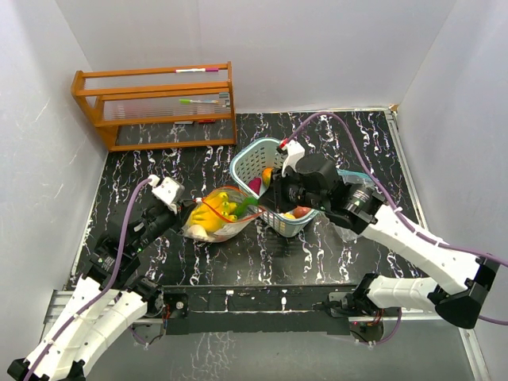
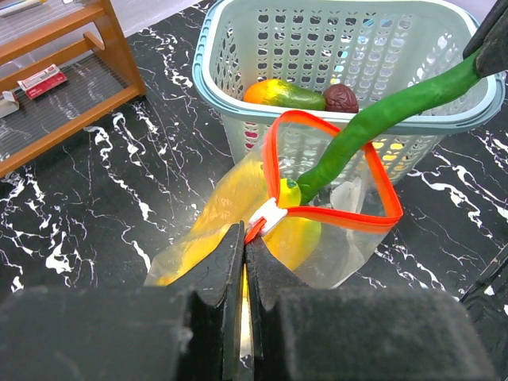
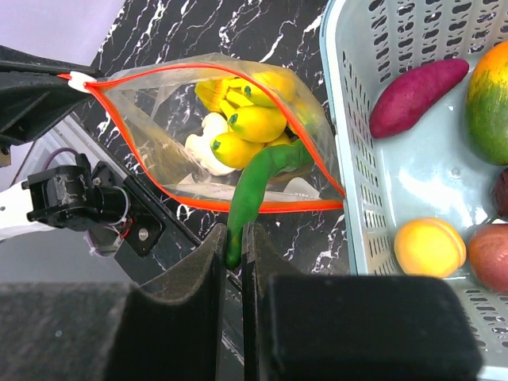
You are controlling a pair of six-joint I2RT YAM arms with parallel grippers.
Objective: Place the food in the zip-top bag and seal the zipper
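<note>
A clear bag [image 1: 218, 226] with red zipper lies open, holding yellow bananas [image 3: 254, 123] and a white item [image 3: 208, 147]. My left gripper is shut on its zipper end at the white slider [image 2: 267, 216]. My right gripper is shut on a long green vegetable [image 2: 389, 111], whose lower part is inside the bag's mouth and upper part sticks out above it.
A basket [image 2: 333, 32] beside the bag holds a purple sweet potato [image 3: 417, 95], a mango [image 3: 488, 103], a peach [image 3: 429, 246] and other produce. A wooden rack [image 1: 167, 91] stands back left; another clear bag [image 1: 357, 182] lies at right.
</note>
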